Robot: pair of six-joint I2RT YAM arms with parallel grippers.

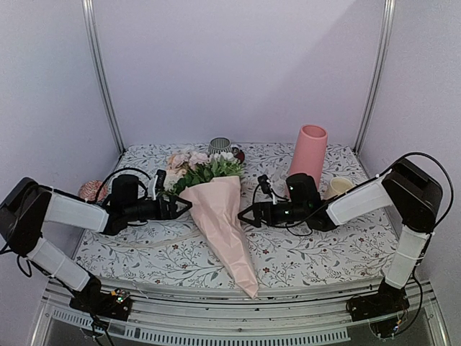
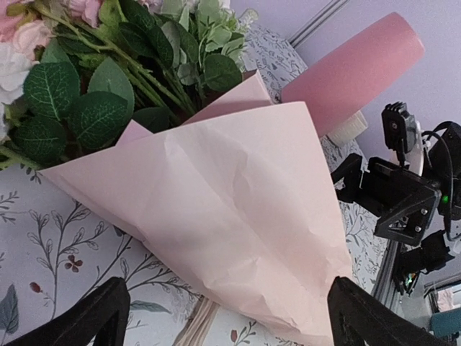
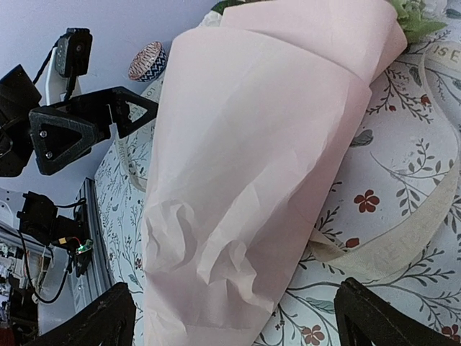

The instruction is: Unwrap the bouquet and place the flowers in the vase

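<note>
A bouquet of pale pink and white flowers (image 1: 189, 160) with green leaves lies on the table, its stems wrapped in pink paper (image 1: 220, 216) that tapers toward the front edge. The tall pink vase (image 1: 308, 155) stands upright at the back right. My left gripper (image 1: 185, 207) is open just left of the wrapping, apart from it. On the other side, my right gripper (image 1: 245, 216) is open close to the paper's right edge. The wrapping (image 2: 238, 194), leaves, flowers, pink vase and right gripper show beyond the left fingers in the left wrist view. Creased paper (image 3: 223, 216) fills the right wrist view's middle.
A striped cup (image 1: 220, 145) stands behind the bouquet, with a dark red object beside it. A cream cup (image 1: 337, 187) sits behind the right arm, and a patterned bowl (image 1: 92, 190) at the far left. A pale ribbon (image 3: 392, 249) lies on the cloth.
</note>
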